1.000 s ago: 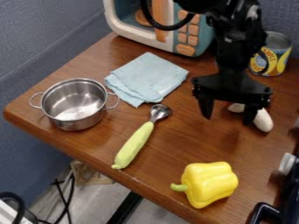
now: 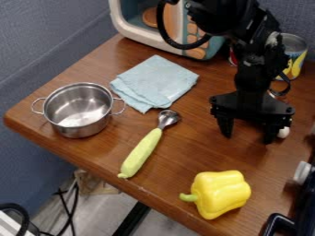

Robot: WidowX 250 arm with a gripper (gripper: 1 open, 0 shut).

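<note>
My black gripper [image 2: 251, 118] hangs low over the right side of the wooden table, partly covering a small white object [image 2: 282, 133], of which only a bit shows at its right. I cannot tell whether anything is between the fingers.
A steel pot [image 2: 79, 109] sits at the left, a folded light-blue cloth [image 2: 153, 81] at the back, a spoon [image 2: 168, 120] with a thick light-green handle [image 2: 140, 153] in the middle, a yellow pepper [image 2: 215, 194] at the front. A microwave and a can [image 2: 293, 57] stand behind.
My gripper has shifted slightly right and down over the white object, which is now more hidden behind it.
</note>
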